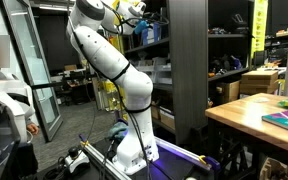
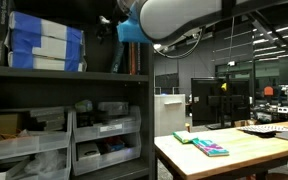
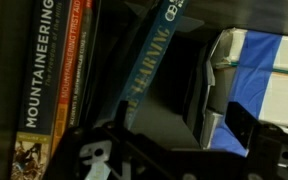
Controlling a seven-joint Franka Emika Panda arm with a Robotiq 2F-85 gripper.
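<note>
In the wrist view my gripper is open, its dark fingers spread wide along the lower edge. A blue book with "LEARNING" on its spine (image 3: 152, 62) leans at a slant, and the left finger overlaps its lower part. Left of it stand a dark "MOUNTAINEERING" book (image 3: 41, 70) and a red-orange book (image 3: 75, 65). Nothing shows held between the fingers. Exterior view 2 has the gripper (image 2: 115, 28) up at the high shelf, beside upright books; its fingertips are hard to make out there.
Blue-and-white boxes (image 3: 276, 75) flank the right finger, with a dark gap between them and the slanted book. Below the shelf are clear plastic bins (image 2: 106, 150). A wooden table (image 2: 254, 158) stands to the right, with a colourful packet (image 2: 210, 147) on it.
</note>
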